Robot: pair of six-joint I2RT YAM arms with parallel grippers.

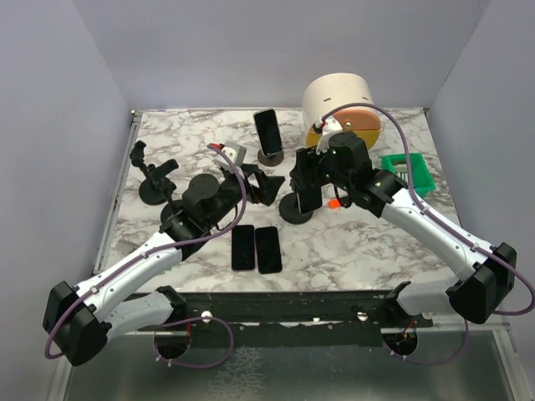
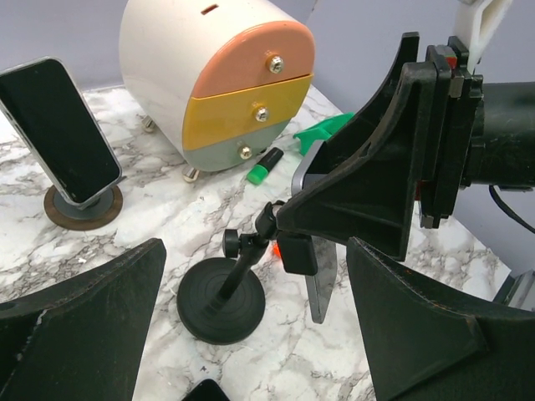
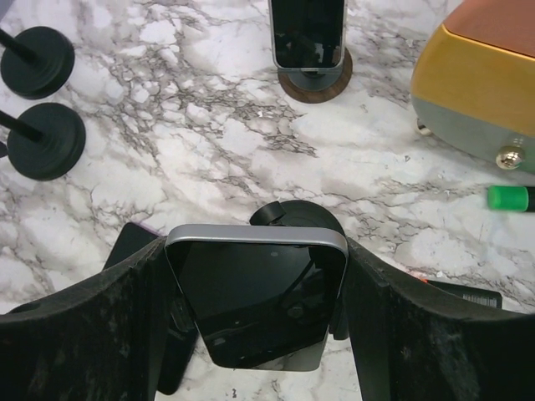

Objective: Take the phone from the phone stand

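A phone on a black stand (image 2: 221, 301) in the middle is held by my right gripper (image 1: 309, 167), shut on it; in the left wrist view the phone (image 2: 320, 284) is seen edge-on beneath the right gripper's black fingers (image 2: 359, 167). Whether it still touches the stand's holder I cannot tell. My left gripper (image 1: 259, 184) is open, left of that stand. A second phone (image 1: 267, 134) sits upright on a stand at the back.
Two phones (image 1: 243, 247) lie flat at the front. Empty stands (image 3: 38, 63) are on the left. A drawer unit (image 1: 334, 96), a green basket (image 1: 422, 175) and small tools are at the right.
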